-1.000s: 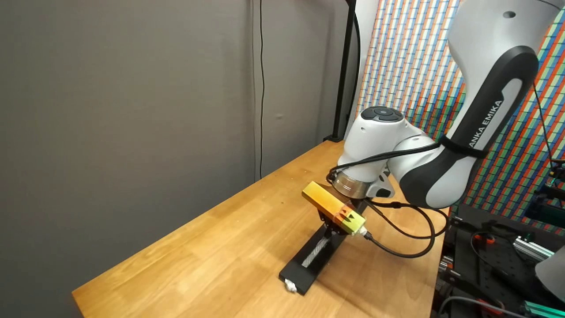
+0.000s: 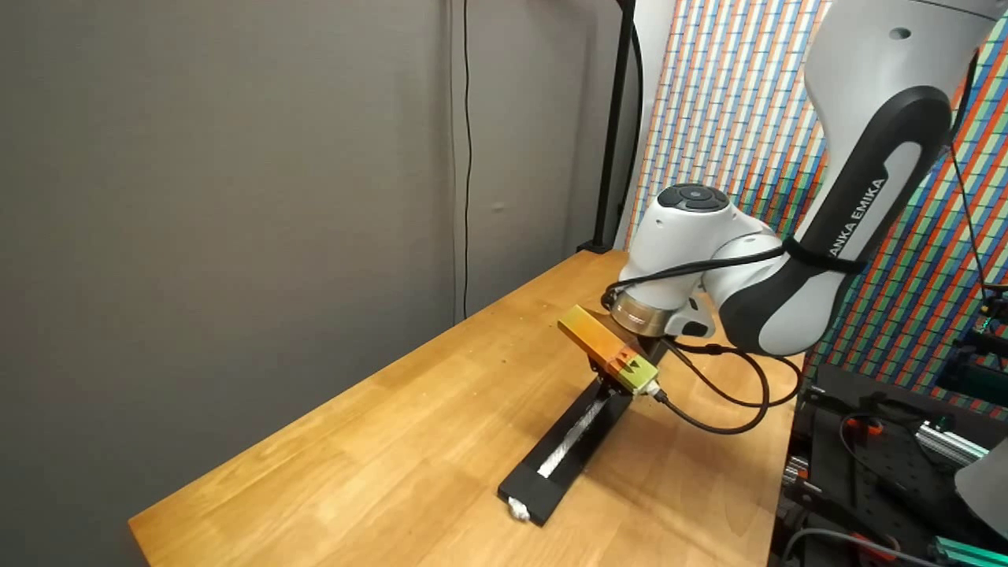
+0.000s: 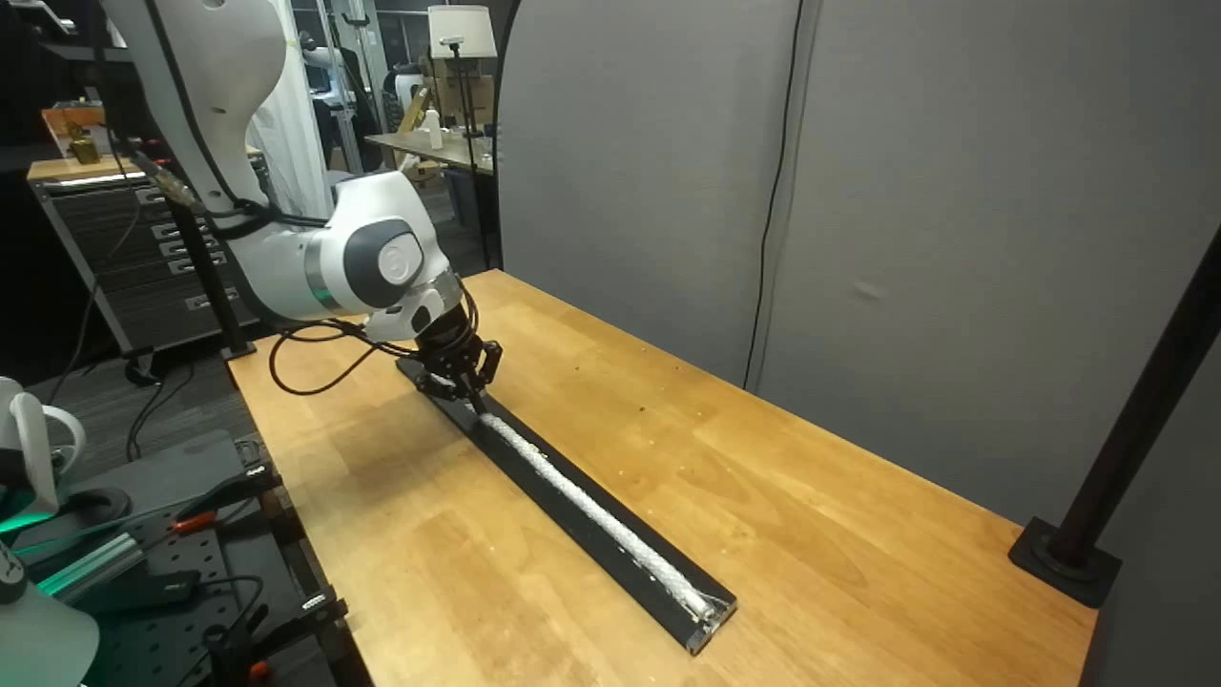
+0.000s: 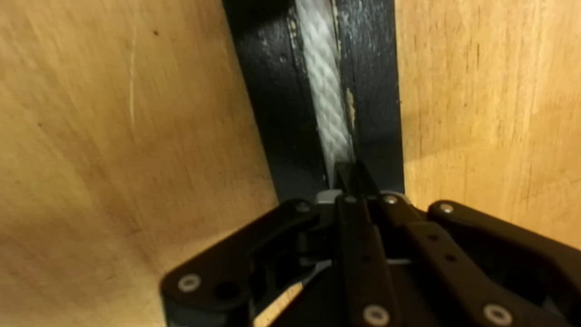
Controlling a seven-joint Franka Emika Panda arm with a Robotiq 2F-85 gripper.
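Observation:
A white braided rope point(image 3: 589, 510) lies along the middle groove of a long black board point(image 3: 538, 487) flat on the wooden table. In the wrist view the rope point(image 4: 325, 81) runs down the board point(image 4: 376, 109) to my gripper. The fingers are shut together, with their tips at the groove, over or against the rope. Nothing clearly shows between them; whether they touch the rope I cannot tell. Exterior view 1 shows a white rope end point(image 2: 519, 509) hanging at the board's near end, while the gripper itself is mostly hidden behind a gold camera point(image 2: 605, 350).
The wooden table point(image 2: 378, 444) is bare on both sides of the board. A grey wall panel point(image 2: 236, 236) borders one long side. A black cable point(image 2: 728, 430) loops from the wrist camera near the table top. A black stand point(image 3: 1065, 555) is at one table corner.
The arm and gripper have moved back along the board, away from its near end and slightly upward in exterior view 1. More of the rope shows in the groove.

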